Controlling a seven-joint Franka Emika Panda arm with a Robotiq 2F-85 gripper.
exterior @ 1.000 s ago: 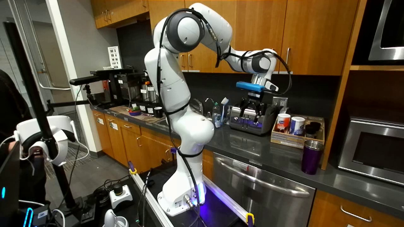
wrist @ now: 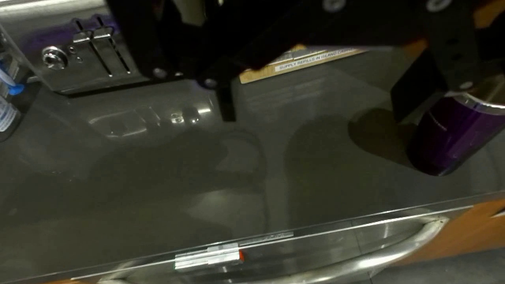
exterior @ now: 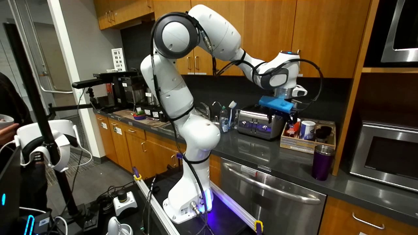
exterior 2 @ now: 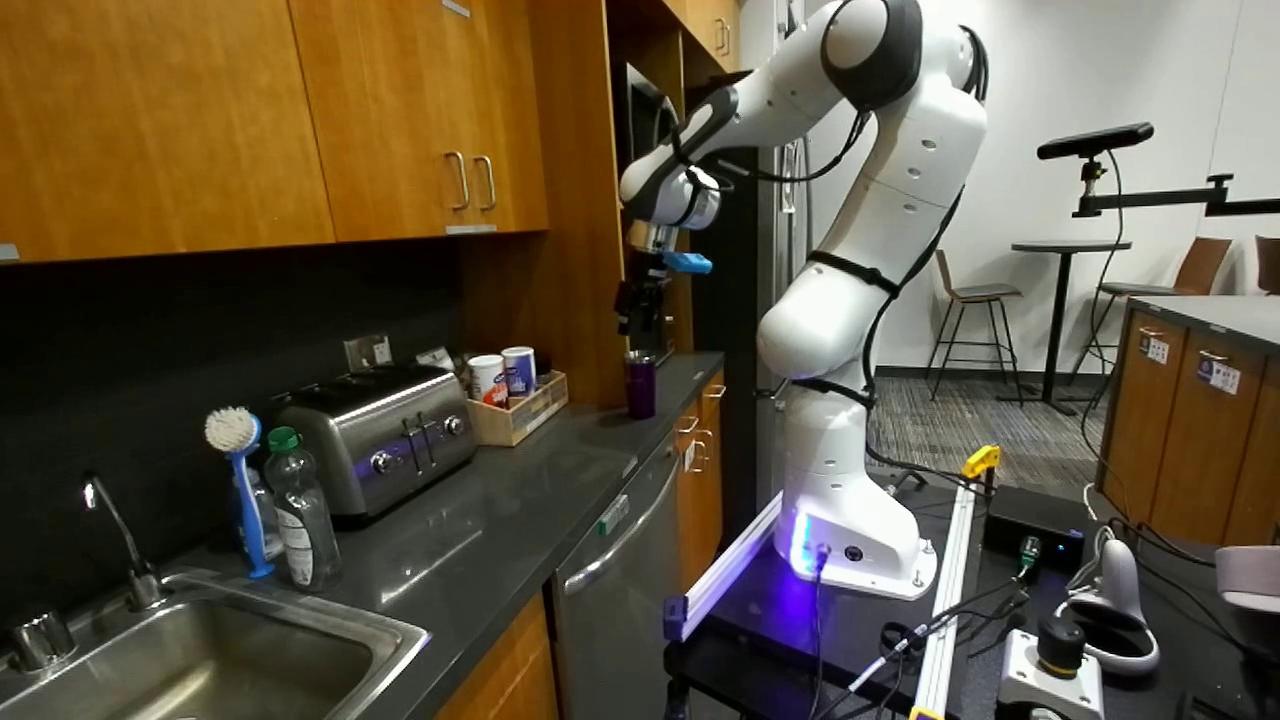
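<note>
Over the dark counter my gripper is open, its two black fingers wide apart and only bare countertop visible between them. In the first exterior view the gripper (exterior: pixel 282 117) hangs in front of the gap between toaster and supply box. A purple tumbler (exterior: pixel 323 162) with a silver rim stands upright on the counter, to the right of the gripper. Seen from the wrist, the tumbler (wrist: pixel 452 135) lies just beyond the right finger, partly covered by it at the rim. The second exterior view shows the gripper (exterior 2: pixel 639 310) above the tumbler's height.
A steel toaster (exterior: pixel 258 123) stands left of a wooden box (exterior: pixel 305 147) holding canisters. A bottle (exterior 2: pixel 300 510) and a blue brush (exterior 2: pixel 250 504) are beside the sink (exterior 2: pixel 396 642). A wooden panel rises behind the tumbler. The counter's front stretch is clear.
The arm has swung right, carrying the gripper from in front of the toaster towards the box and tumbler. At the left, the person's hand now holds a cup.
</note>
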